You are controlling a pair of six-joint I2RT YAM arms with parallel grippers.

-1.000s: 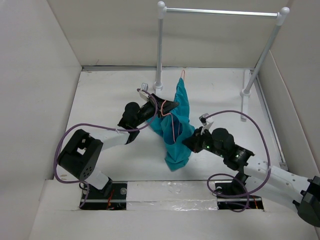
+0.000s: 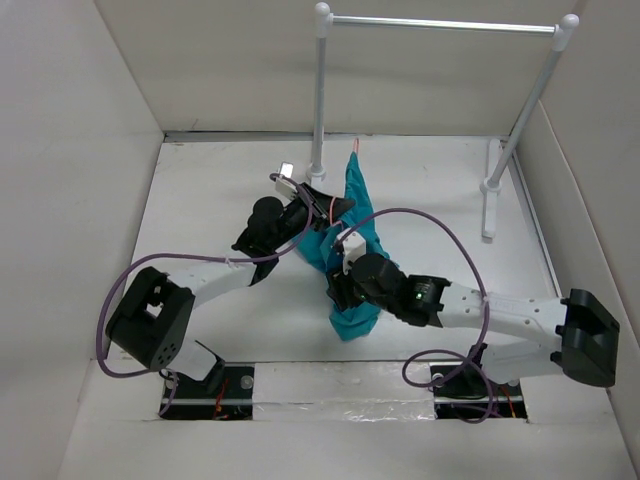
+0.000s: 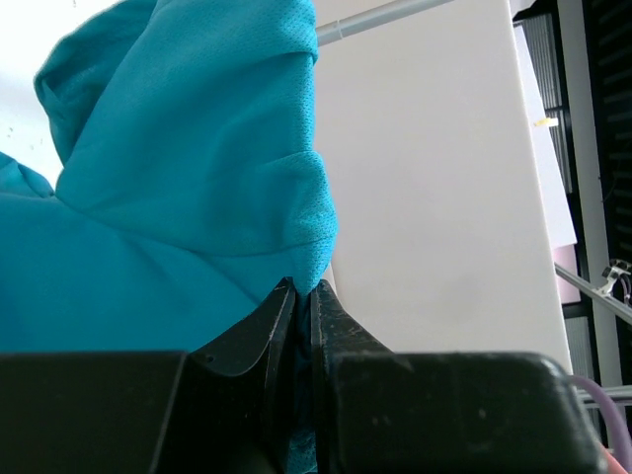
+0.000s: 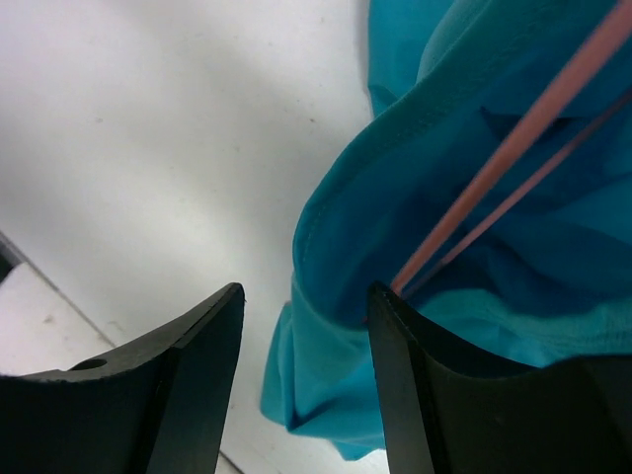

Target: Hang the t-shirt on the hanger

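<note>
The teal t shirt (image 2: 358,184) hangs bunched between my grippers, spreading down toward the front. My left gripper (image 2: 335,210) is shut on a fold of it (image 3: 178,148), with cloth between its fingers. A pink hanger (image 4: 474,197) runs through the shirt's opening in the right wrist view, and its tip shows above the shirt in the top view. My right gripper stands open over the shirt's lower part, a folded hem between and beyond its fingertips. In the top view the right gripper partly hides the shirt.
A white rack with a top bar (image 2: 440,25) stands at the back, its left post (image 2: 318,100) just behind the shirt. Bare white floor lies left of the left arm and at the right below the rack. Walls bound both sides.
My right arm has moved left and slightly up, over the lower part of the shirt. The left gripper and the cloth it holds have shifted slightly left.
</note>
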